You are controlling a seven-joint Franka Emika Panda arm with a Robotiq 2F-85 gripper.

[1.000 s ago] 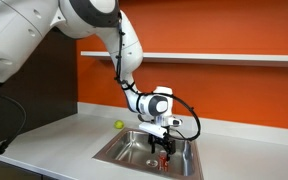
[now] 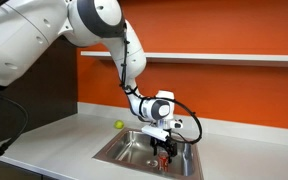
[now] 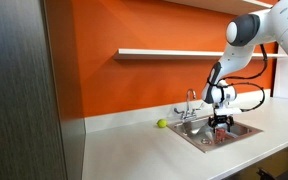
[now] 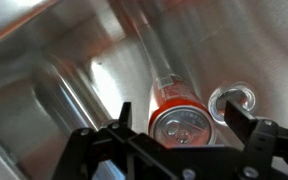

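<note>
A red can (image 4: 181, 122) with a silver top stands in the metal sink (image 4: 124, 75), its lid facing my camera. In exterior view 1 the same red can (image 2: 164, 161) shows near the right part of the basin. My gripper is open right over it, with one dark finger (image 4: 123, 116) on the left of the can and the other on the right. Nothing is held. From the side, the gripper (image 3: 221, 122) appears close above the can, partly overlapping it. How far the fingertips are from the can's sides is hard to judge.
Beside the can is a round ring-like drain (image 4: 234, 96). The basin walls (image 2: 112, 153) surround the can. A faucet (image 3: 191, 97) rises behind the sink, and a yellow-green fruit (image 3: 162, 123) rests on the counter. Most of the white counter (image 3: 134, 150) is bare.
The arm has shifted slightly right and down over the sink during the last second. The can looks unmoved.
</note>
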